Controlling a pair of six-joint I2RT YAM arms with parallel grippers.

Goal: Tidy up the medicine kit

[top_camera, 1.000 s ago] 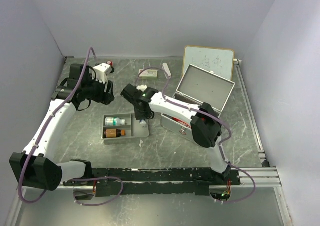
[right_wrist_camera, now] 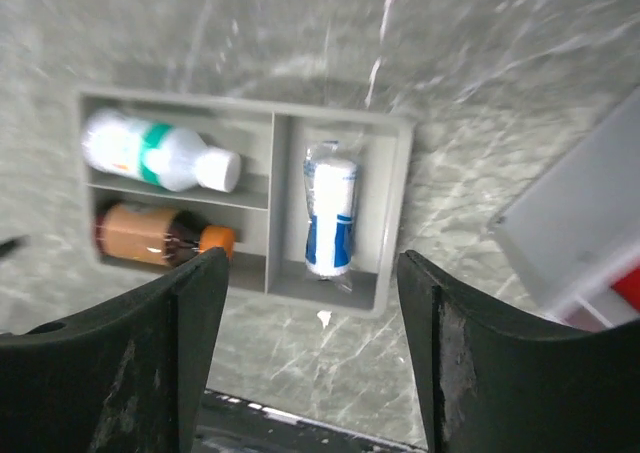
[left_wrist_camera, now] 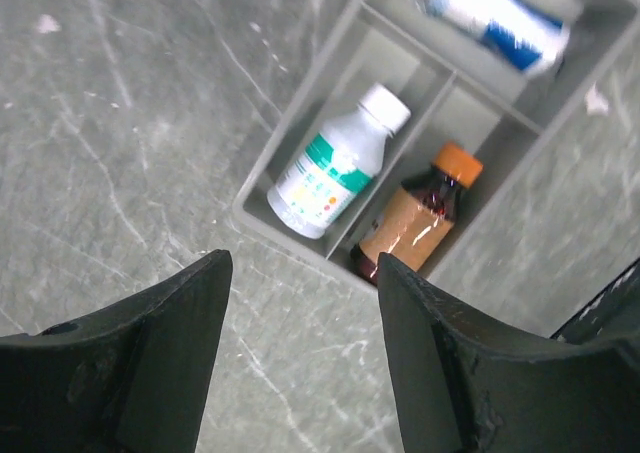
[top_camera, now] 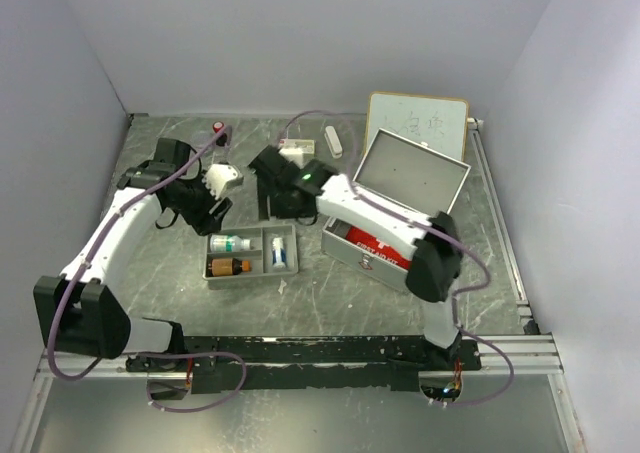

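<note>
The grey divided tray (top_camera: 250, 281) holds a white bottle with a green-banded label (top_camera: 230, 244), a brown bottle with an orange cap (top_camera: 229, 267) and a small white-and-blue bandage roll (top_camera: 278, 251). In the right wrist view this small bandage roll (right_wrist_camera: 331, 216) lies in clear wrapping, alone in the right compartment. The two bottles lie on their sides in the left compartments. My left gripper (top_camera: 215, 219) is open and empty, above the tray's back left side. Open too, with nothing between its fingers, my right gripper (top_camera: 281, 215) hangs above and behind the right compartment.
The medicine case (top_camera: 365, 261) stands open on the right, with a red first aid pouch (top_camera: 378, 243) inside. Behind it leans a whiteboard (top_camera: 420, 119). A red-capped item (top_camera: 218, 127), a small box (top_camera: 298, 146) and a white stick-like item (top_camera: 333, 141) lie at the back.
My right gripper has moved back off the right compartment, leaving the small white-and-blue bandage roll lying there in plain view. My left gripper has come forward and lower, nearer the tray.
</note>
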